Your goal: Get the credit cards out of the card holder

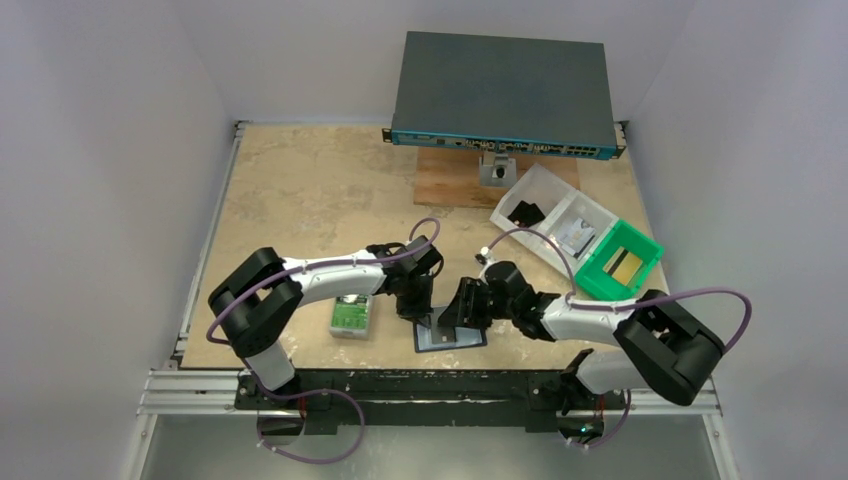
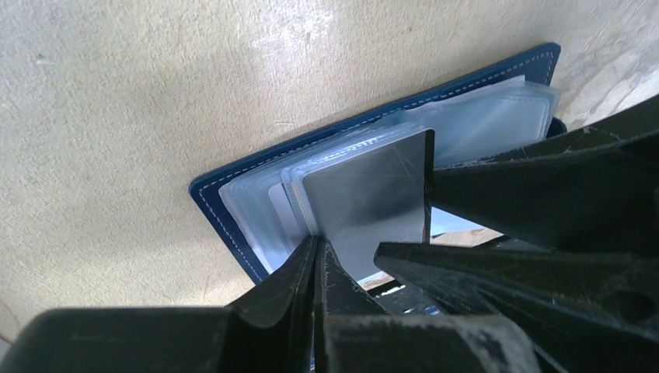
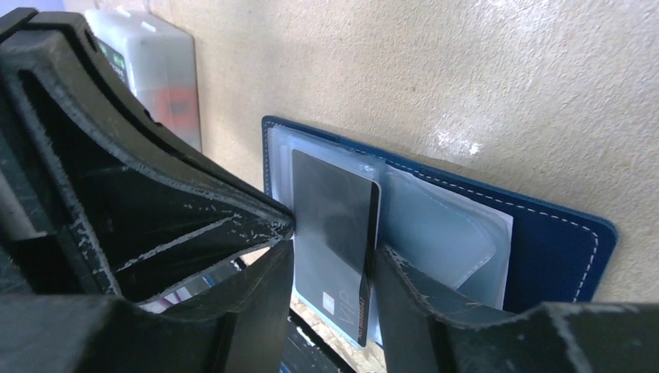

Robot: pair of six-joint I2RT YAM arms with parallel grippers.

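The card holder lies open near the front edge, its blue cover and clear sleeves showing in both wrist views. A dark grey card sits on the sleeves, raised slightly along one side. My left gripper is shut, with its tips at the side of the card, nothing visible between its fingers. My right gripper is part open over the dark card, one finger at its edge.
A clear box with a green board stands left of the holder. White and green bins are at the back right, below a large dark device. The back left is clear.
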